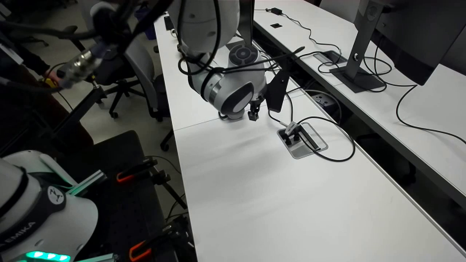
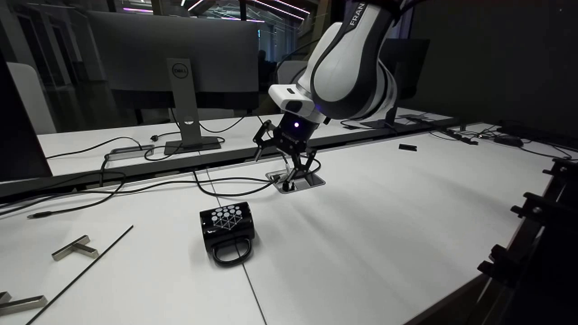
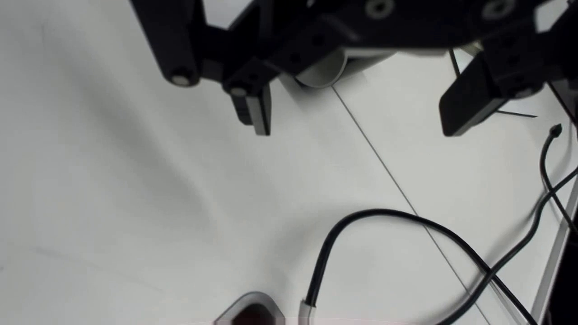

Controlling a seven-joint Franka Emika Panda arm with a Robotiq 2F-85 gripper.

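A black mug (image 2: 227, 226) with a white dot-and-line pattern lies on its side across the table seam in exterior view 2, its handle towards that camera. My gripper stands open in the wrist view, with mostly white tabletop visible between its fingers. Behind the gripper's linkage, at the top of that view, shows the pale mouth of the mug (image 3: 326, 71), mostly covered. In exterior view 2 the gripper (image 2: 279, 165) is above the table, apart from the mug and on its far side, in front of the table's socket box as seen from there.
A metal-framed socket box (image 1: 302, 139) with plugs and a looping black cable (image 1: 351, 146) sits near the table's edge. Metal bars (image 2: 76, 248) and a thin black rod (image 2: 86, 268) lie left of the mug. A small black object (image 2: 407, 147) rests farther off. Much of the tabletop is bare.
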